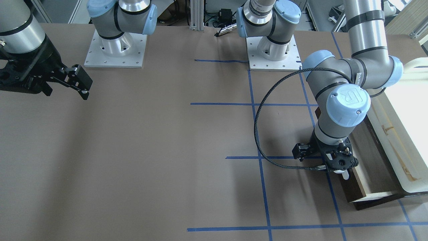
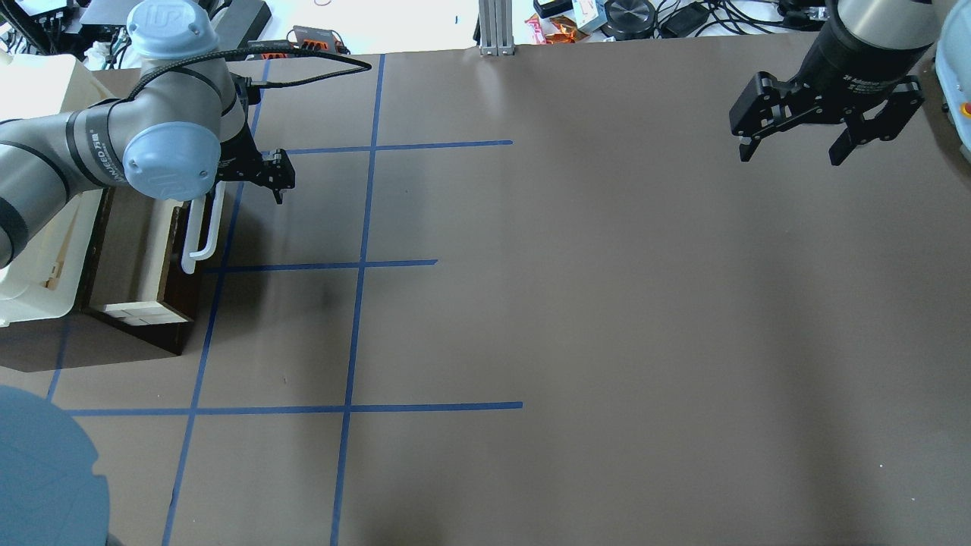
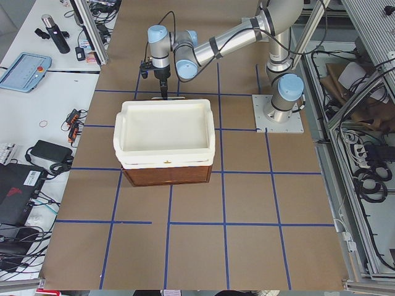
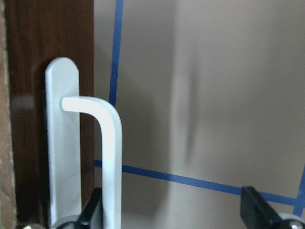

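A wooden drawer box with a white lid (image 3: pixel 165 132) has a partly slid-out drawer (image 2: pixel 136 259) with a white handle (image 4: pixel 112 157) on its dark front. My gripper is at the handle, its fingers apart in the left wrist view, the left finger touching or beside the handle's bar. Whether the bar is held cannot be seen clearly; the fingers are wide apart. In the front view the gripper (image 1: pixel 321 156) hides much of the handle.
Another arm's black gripper (image 1: pixel 68 84) hangs at the far side. The bases of these same two arms stand at the table's back. The taped table (image 2: pixel 592 318) is clear between the arms.
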